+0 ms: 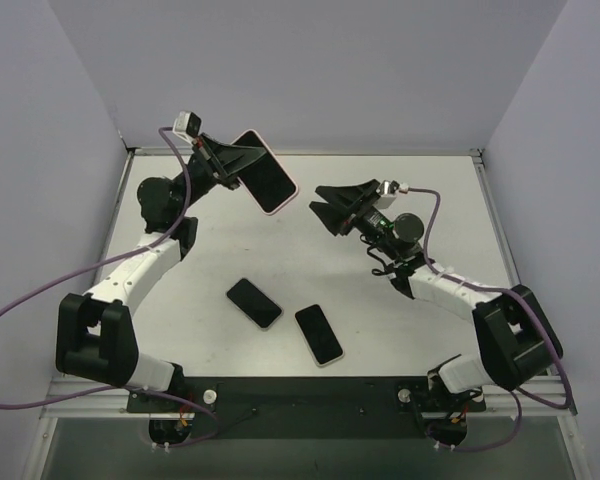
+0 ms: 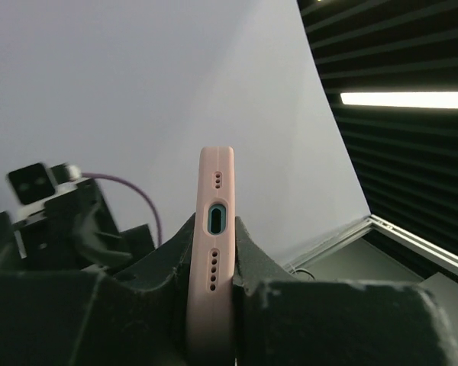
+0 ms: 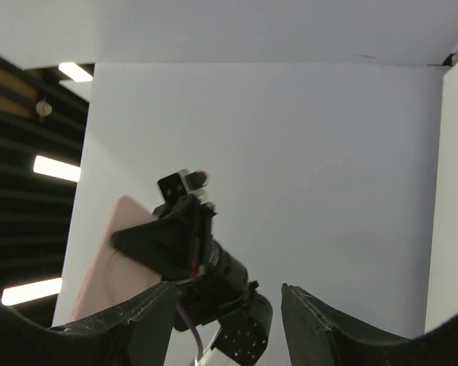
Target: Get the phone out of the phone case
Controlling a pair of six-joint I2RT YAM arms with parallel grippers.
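Observation:
A phone in a pale pink case (image 1: 266, 178) is held up at the upper left of the top view, my left gripper (image 1: 239, 158) shut on it. In the left wrist view the pink case (image 2: 211, 183) stands edge-on between the fingers, port and holes facing the camera; the right wrist view shows its pink back (image 3: 114, 271). My right gripper (image 1: 337, 208) is apart from it, to its right, with nothing between its fingers, which stand parted in the right wrist view.
Two dark phones, one (image 1: 253, 302) at the left and one (image 1: 319, 334) nearer the front, lie on the white table (image 1: 430, 180). Pale walls surround the table; its back and middle are clear.

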